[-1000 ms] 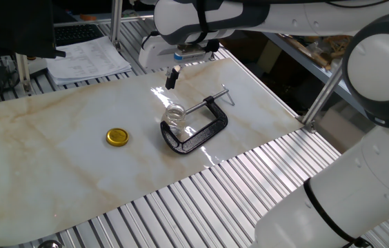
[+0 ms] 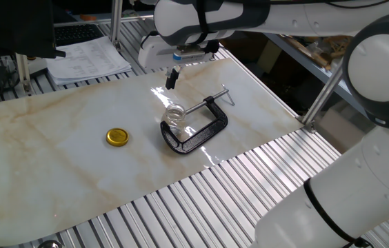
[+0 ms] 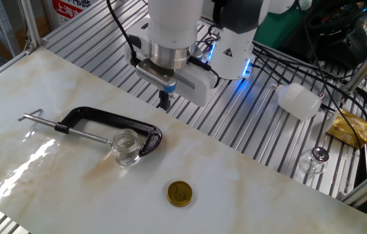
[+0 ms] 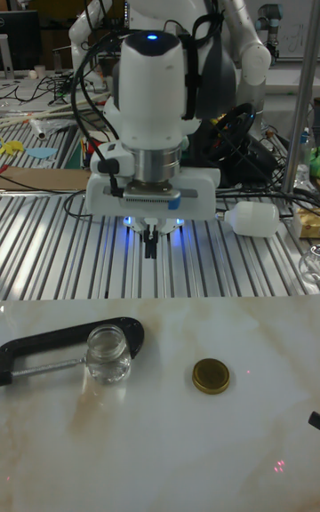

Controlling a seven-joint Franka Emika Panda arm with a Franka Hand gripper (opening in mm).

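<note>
A small clear glass jar, its mouth open, stands upright inside the frame of a black C-clamp. The clamp lies flat on the marbled board, and its screw rod points at the jar. Apart from them both, a gold round lid rests flat on the board. My gripper hangs in the air clear of the jar, clamp and lid, pointing down. Its black fingers are together in the third exterior view, with nothing visible between them, so it looks shut.
The marbled board has much bare room around the lid. Beyond it on the slatted table lie a white bulb-shaped object, a small glass item and a gold packet. Papers lie at the back left in the first view.
</note>
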